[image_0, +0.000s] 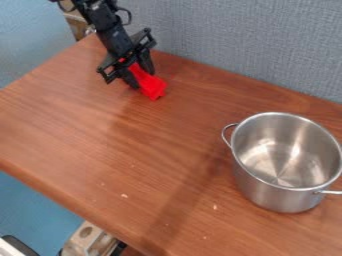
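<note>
My black gripper (128, 70) reaches down from the top left over a small red block (151, 86) near the back of the wooden table. Its fingers are at the block's upper left end and partly hide it; whether they are closed on it is unclear.
A large steel pot (285, 165) with two handles stands at the right of the table. A grey wall is behind. The middle and front left of the table are clear, and the table's left edge borders a blue floor.
</note>
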